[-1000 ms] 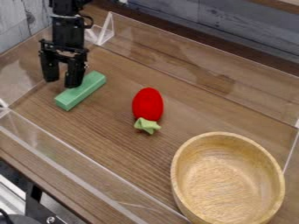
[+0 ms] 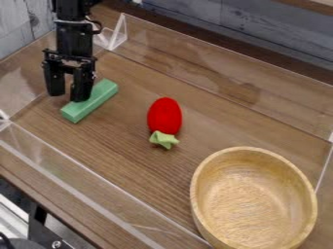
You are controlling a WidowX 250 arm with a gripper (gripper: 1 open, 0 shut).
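The black gripper (image 2: 68,84) hangs at the upper left of the camera view, open, its fingers low over the left end of a green elongated block (image 2: 93,105) lying on the wooden table. To the right lies a red oval object with a pale green leafy top (image 2: 164,126), like a toy strawberry or similar. Whether the fingertips touch the green block is hard to tell.
A large empty tan round bowl (image 2: 252,196) fills the lower right. The table (image 2: 143,195) is bare around the red object and toward the back. Clear raised edges border it at the left and back.
The gripper has shifted very slightly at the green block; the objects otherwise look the same.
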